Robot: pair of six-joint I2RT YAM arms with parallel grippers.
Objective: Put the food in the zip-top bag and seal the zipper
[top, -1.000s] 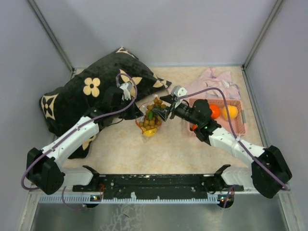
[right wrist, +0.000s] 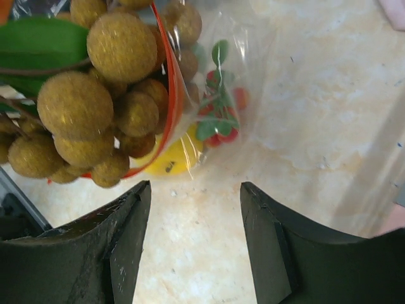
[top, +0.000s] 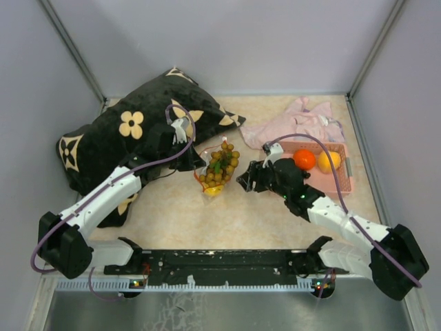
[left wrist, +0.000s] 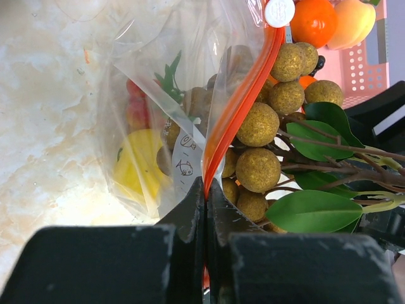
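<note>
A clear zip bag (left wrist: 133,95) with an orange zipper edge lies in the middle of the table, holding a bunch of brown longan-like fruit (top: 219,165), green leaves, a yellow item (right wrist: 177,149) and small red pieces. My left gripper is shut on the bag's orange zipper edge at its left side. Some fruit and leaves protrude beyond that edge. My right gripper hangs just right of the bag, its fingers apart with nothing between them.
A pink basket (top: 338,181) with an orange and a yellow fruit sits at the right. A pink cloth (top: 289,121) lies at the back, a dark patterned cushion (top: 103,131) at the left. The front middle of the table is clear.
My right gripper has moved from over the bag toward the front and right, uncovering the fruit. The left arm has stayed in place.
</note>
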